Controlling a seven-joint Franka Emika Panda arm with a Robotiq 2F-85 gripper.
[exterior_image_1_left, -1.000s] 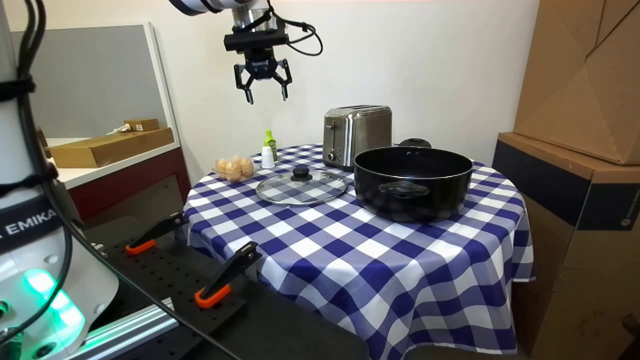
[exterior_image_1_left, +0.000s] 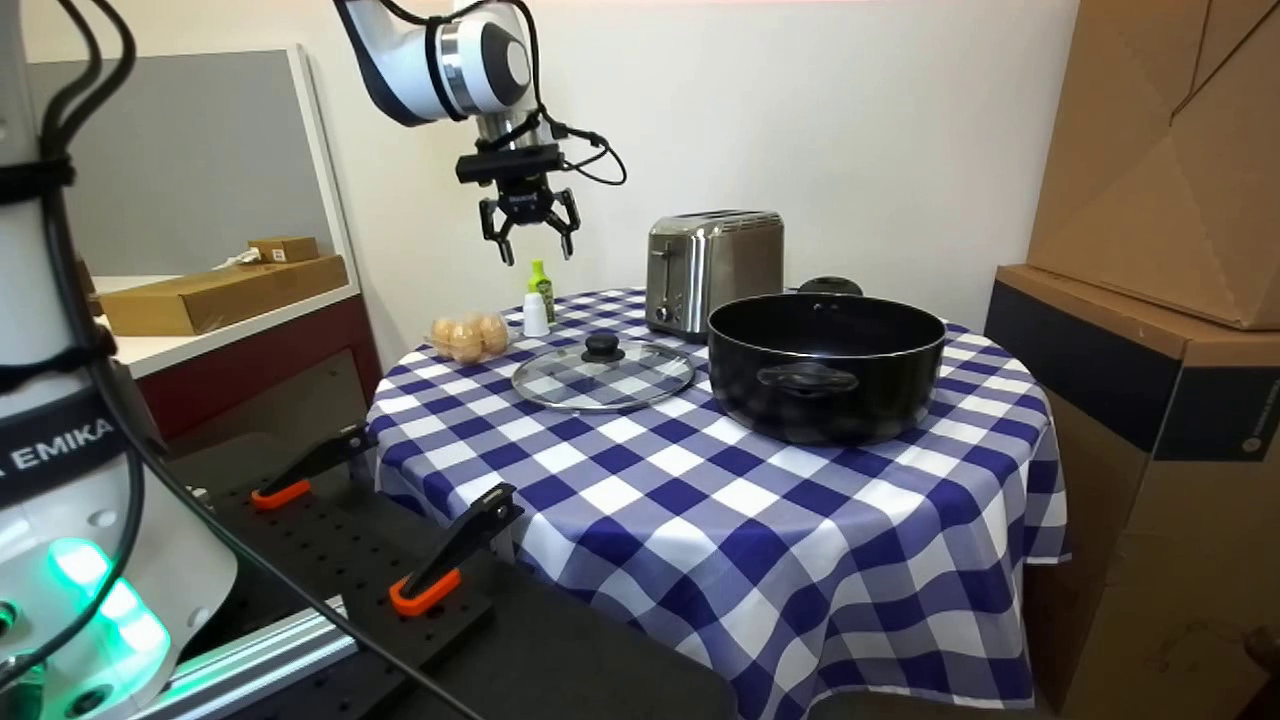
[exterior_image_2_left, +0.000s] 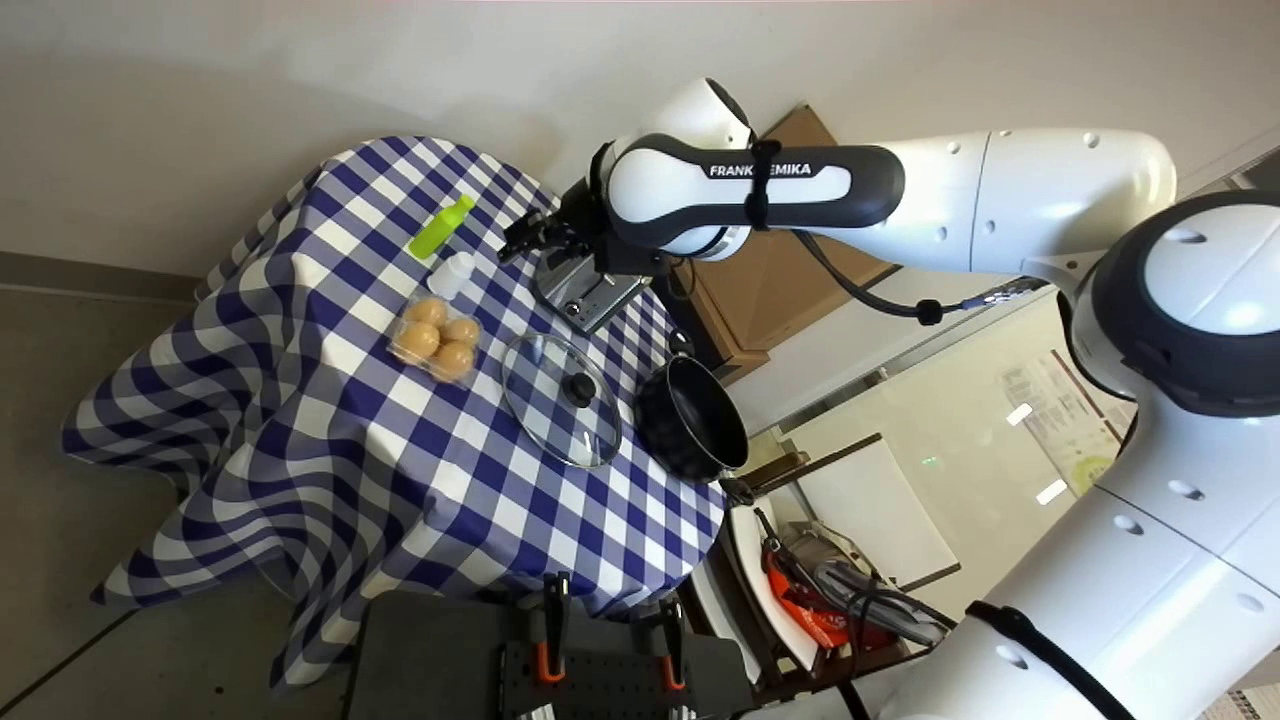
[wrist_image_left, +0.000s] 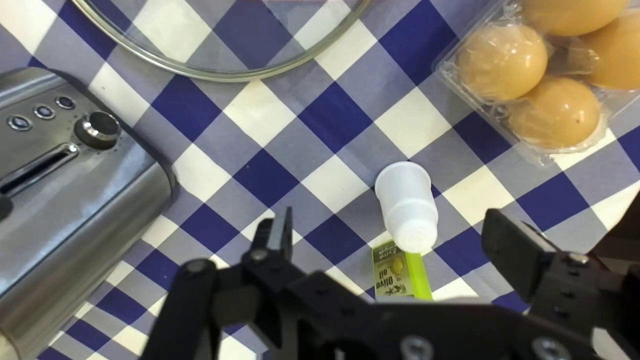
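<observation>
My gripper (exterior_image_1_left: 536, 257) hangs open at the far side of the table, nothing between its fingers. Below it stand a white shaker (exterior_image_1_left: 535, 316) and a green olive oil bottle (exterior_image_1_left: 541, 288), close together. In the wrist view the shaker (wrist_image_left: 409, 207) shows between the two fingers, while the bottle (wrist_image_left: 403, 271) is partly hidden by the shaker and the gripper body. A clear pack of brown eggs (exterior_image_2_left: 434, 340) lies beside the shaker. The glass lid (exterior_image_1_left: 603, 374) with its black knob rests flat on the checked cloth.
A steel toaster (exterior_image_1_left: 716, 270) stands near the back, left of the gripper in the wrist view. The black pot (exterior_image_1_left: 825, 366) is open-topped, at the table's right. Bare checked tablecloth (exterior_image_1_left: 672, 462) covers the front. Tall cardboard boxes (exterior_image_1_left: 1128, 516) stand beyond the right edge.
The gripper has come down towards the shaker and bottle, tilting slightly and staying open. The objects on the table have not moved.
</observation>
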